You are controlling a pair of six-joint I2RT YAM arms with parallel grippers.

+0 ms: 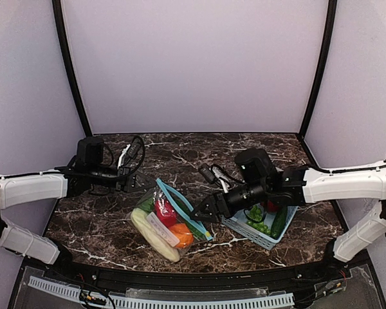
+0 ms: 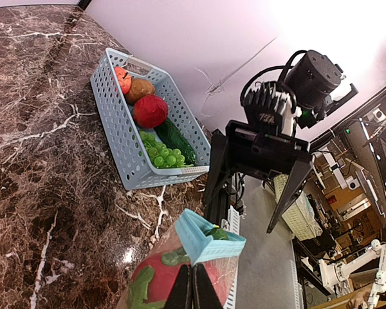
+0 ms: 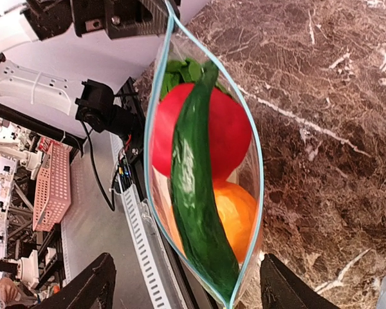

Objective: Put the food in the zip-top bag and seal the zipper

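Note:
The clear zip top bag (image 1: 165, 248) with a blue zipper rim lies tilted on the table, its mouth spread toward my right arm. Inside show a green cucumber (image 3: 196, 174), a red round food (image 3: 230, 132), an orange (image 3: 235, 209) and some leafy green. A long pale vegetable (image 1: 156, 239) runs along the bag's lower side. My left gripper is shut on the upper corner of the blue rim (image 2: 199, 239). Facing the rim's lower end, my right gripper stands open, nothing gripped between its fingers.
A light blue basket (image 2: 114, 103) at the right holds green grapes (image 2: 162, 153), a cucumber (image 2: 174, 140), a red food (image 2: 150, 111), a brown one and an orange-red one. The right arm partly covers it from above. The table's back is bare.

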